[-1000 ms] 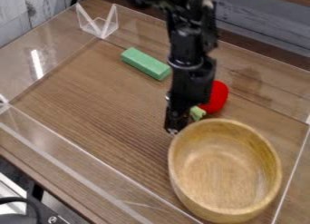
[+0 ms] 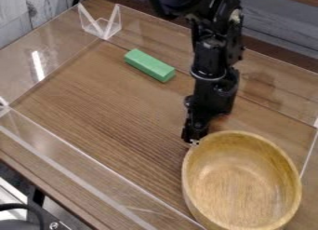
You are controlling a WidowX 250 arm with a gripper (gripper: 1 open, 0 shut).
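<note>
My black gripper (image 2: 196, 131) reaches down from the top of the view to the tabletop just behind a large wooden bowl (image 2: 241, 182) at the lower right. It looks shut, with nothing visible between its fingers, though the dark tips are hard to make out. The red object and small green piece behind the arm are hidden by it.
A green block (image 2: 149, 65) lies at the upper middle left. A clear plastic holder (image 2: 100, 21) stands at the back left. The wooden table is otherwise clear across the left and centre, with clear walls along its edges.
The arm has shifted right, covering the red object and green piece that showed earlier. The bowl has moved slightly to the right.
</note>
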